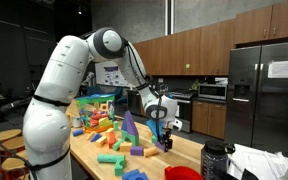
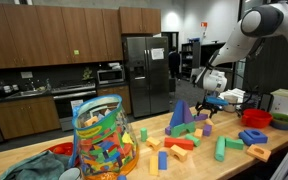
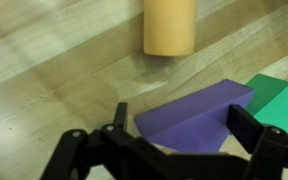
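In the wrist view, my gripper is open, its fingers spread on either side of a purple block (image 3: 194, 112). The block lies at a slant across the gap, and its lower part is hidden by the gripper body. Against its right end lies a green block (image 3: 276, 104). Farther up in that view is an orange block (image 3: 170, 25), clear of the fingers. Seen from outside, the gripper (image 1: 164, 141) hangs low over the wooden table among the scattered blocks; its fingertips are too small there to make out well.
Many coloured blocks lie across the table. A tall purple piece (image 1: 130, 126) stands close by the arm. A green-rimmed bin (image 2: 104, 145) holds more blocks. A red bowl (image 1: 182, 173) and a dark canister (image 1: 215, 160) occupy the near right. Bare table (image 1: 187, 150) shows right of the gripper.
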